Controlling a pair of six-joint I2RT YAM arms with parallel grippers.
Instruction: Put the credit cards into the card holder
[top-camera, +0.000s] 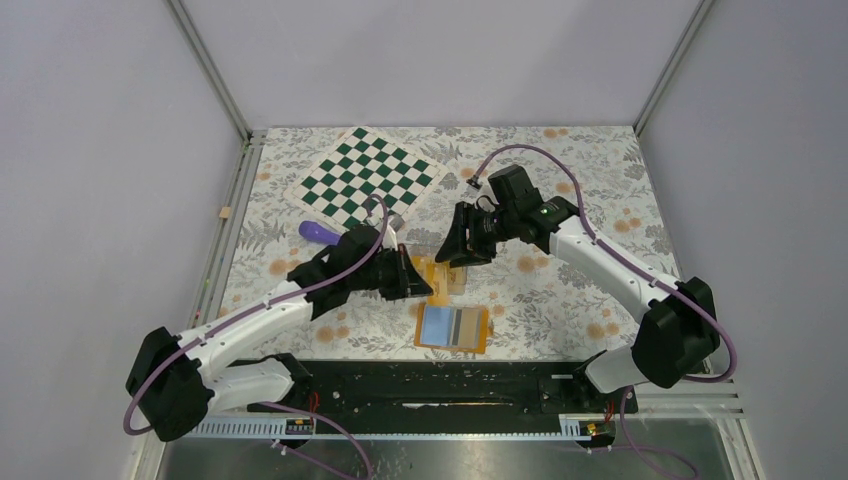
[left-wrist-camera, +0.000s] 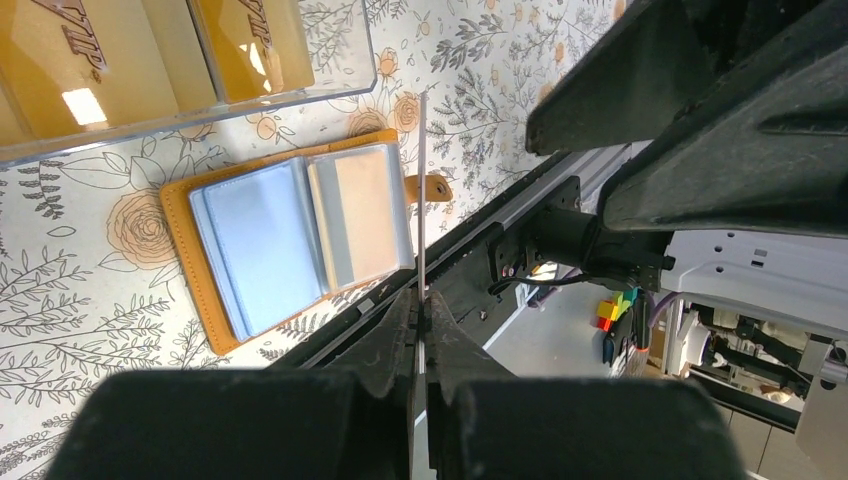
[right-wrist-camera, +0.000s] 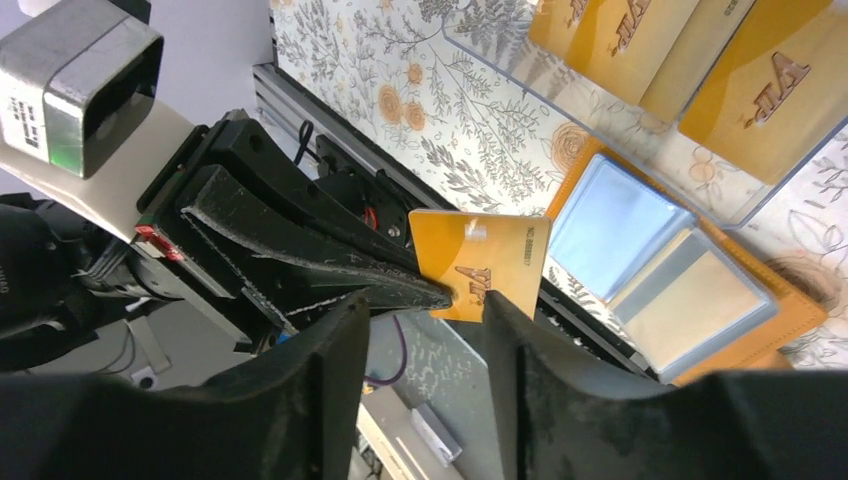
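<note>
A gold card is held upright by my left gripper, which is shut on it; the left wrist view shows it edge-on. My right gripper stands open close to the card, its blurred fingers apart and not gripping it. From above, the two grippers face each other with the card (top-camera: 438, 282) between them. The card holder (left-wrist-camera: 262, 245) lies opened flat below, an orange-tan cover with a blue side and a clear-sleeved beige side, its strap (left-wrist-camera: 430, 188) sticking out.
A clear box (left-wrist-camera: 345, 45) with several gold cards lies behind the holder, under the grippers in the top view. A green-and-white checkered board (top-camera: 368, 175) and a purple object (top-camera: 318, 233) lie at the back left. The table's right side is clear.
</note>
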